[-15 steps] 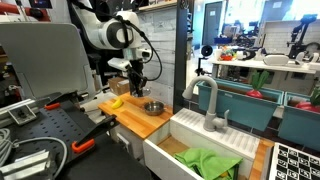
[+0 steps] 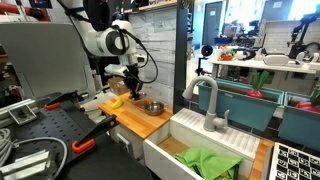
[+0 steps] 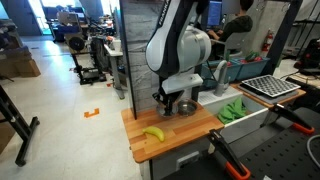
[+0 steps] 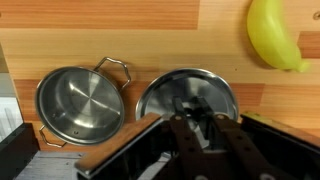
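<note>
In the wrist view, a round metal lid (image 4: 160, 97) shows under my gripper, whose dark fingers are shut at its middle, apparently on the knob, which they hide. To the left of the lid stands an open, empty steel pot (image 4: 80, 105) with two loop handles. The same pot (image 2: 153, 107) sits on the wooden counter in exterior view 1, to the right of my gripper (image 2: 134, 92). From exterior view 2, my gripper (image 3: 168, 108) is just beside the pot (image 3: 188, 110). Whether the lid touches the counter is hard to tell.
A yellow banana (image 4: 272, 35) lies on the wooden counter (image 3: 180, 141), on the lid's other side from the pot. Past the pot are a white sink (image 2: 212, 144) with a green cloth (image 2: 207, 163) and a faucet (image 2: 210, 95). A post (image 2: 181, 50) rises behind the counter.
My arm and gripper have come down closer to the counter beside the pot. The pot and banana have stayed where they were.
</note>
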